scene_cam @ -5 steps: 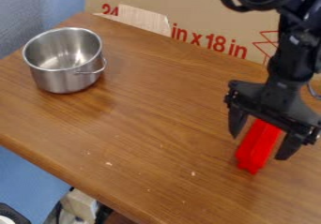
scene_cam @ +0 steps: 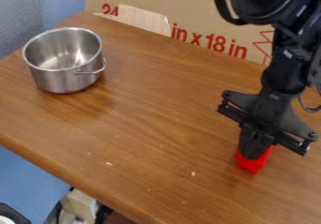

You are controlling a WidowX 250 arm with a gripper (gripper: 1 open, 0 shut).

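Note:
My black gripper (scene_cam: 257,134) is low over the right side of the wooden table, directly at a red block (scene_cam: 251,163), most of which is hidden behind it. The red shows just below the fingers, which are drawn together. A steel pot (scene_cam: 66,54) with a wire handle stands at the back left of the table.
A cardboard sheet (scene_cam: 189,22) with red printing runs along the back. The middle and front left of the wooden table (scene_cam: 138,143) are clear. Some small items (scene_cam: 78,207) lie beyond the near left edge.
The gripper's fingers have drawn together from a wide spread, and the gripper now covers much more of the red block, which stays in about the same place. My gripper missed the red block: its fingers shut with nothing between them.

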